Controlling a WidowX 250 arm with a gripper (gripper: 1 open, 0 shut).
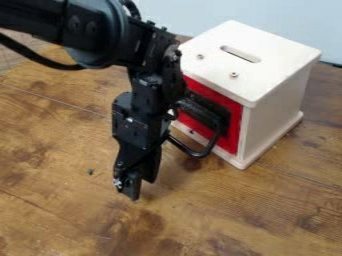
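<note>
A white wooden box (pixel 274 95) with a slot in its top stands at the right, its red front panel (pixel 230 138) facing left toward the robot. My black gripper (pixel 131 184) points down just left of the box, its tip low over the wooden floor. Whether its fingers are open or shut is hard to see. A black handle sticks out from the red front, hiding part of it.
Bare wooden floor (pixel 67 200) spreads to the left and in front. A pale wall (pixel 294 20) is behind the box.
</note>
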